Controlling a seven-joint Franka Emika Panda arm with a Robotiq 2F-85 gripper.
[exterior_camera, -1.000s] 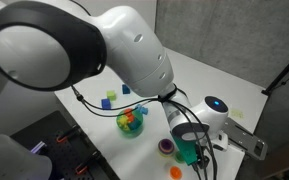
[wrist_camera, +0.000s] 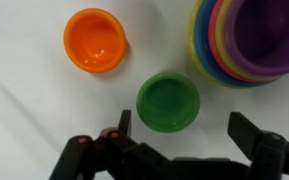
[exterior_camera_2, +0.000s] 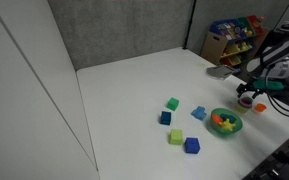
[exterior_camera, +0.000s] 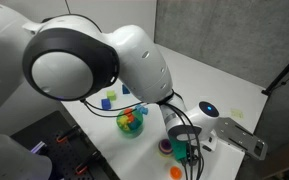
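Observation:
Between the fingers of my open gripper in the wrist view, a small green cup (wrist_camera: pixel 168 102) stands on the white table, a little ahead of the fingertips. To its upper left is a small orange cup (wrist_camera: pixel 95 40). A nested stack of cups (wrist_camera: pixel 216 42), purple innermost with coloured rims around it, sits at the upper right. In exterior view 1 the orange cup (exterior_camera: pixel 176 173) and the stack (exterior_camera: pixel 166 146) show beside my gripper, while the arm mostly hides the green cup.
A green bowl (exterior_camera: pixel 130 122) holding colourful pieces stands left of the arm. Several blocks, among them a dark blue block (exterior_camera_2: pixel 192 146) and a yellow-green block (exterior_camera_2: pixel 176 137), lie farther off. A bin rack (exterior_camera_2: pixel 229 42) and a grey tray (exterior_camera_2: pixel 224 70) are at the back. Much of the table is bare.
My arm has shifted left in exterior view 1, bringing the gripper closer to the cup stack. The cups, bowl and blocks look unmoved.

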